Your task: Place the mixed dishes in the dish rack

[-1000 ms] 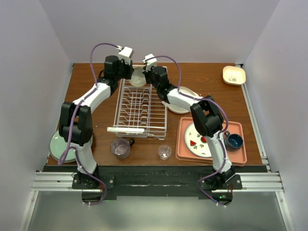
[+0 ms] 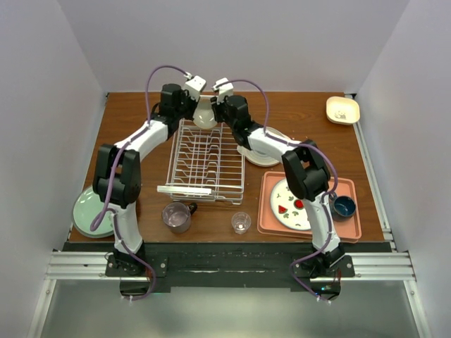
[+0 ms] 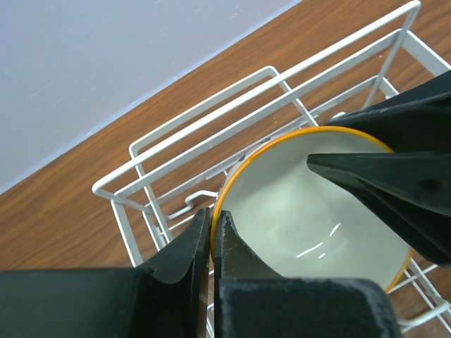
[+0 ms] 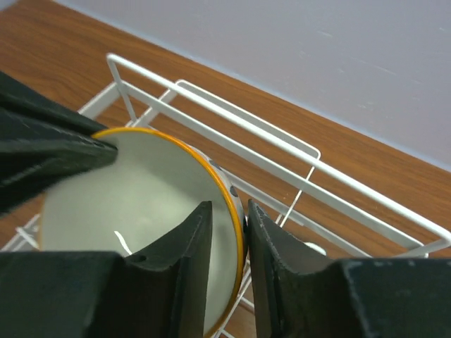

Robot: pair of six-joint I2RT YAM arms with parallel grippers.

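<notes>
A white bowl with an orange rim [image 3: 310, 211] is at the far end of the white wire dish rack [image 2: 208, 158], its pale face [image 2: 205, 117] turned upward in the top view. My left gripper is shut on the bowl's rim. From the other side, my right gripper has its fingers parted around the rim, with a visible gap inside the bowl wall. Rack wires run close behind and below the bowl in both wrist views. Whether the bowl's underside touches the rack is hidden.
White plates [image 2: 262, 156] lie right of the rack, green plates [image 2: 90, 213] at left. In front stand a grey mug [image 2: 177, 217] and a clear glass [image 2: 241, 222]. A pink tray [image 2: 266, 220] holds a patterned plate and dark mug [image 2: 343, 206]. A cream dish [image 2: 342, 110] sits back right.
My left gripper has shifted right and a little toward the front, and the bowl has moved slightly right. The right gripper has moved slightly right. The other dishes stay put.
</notes>
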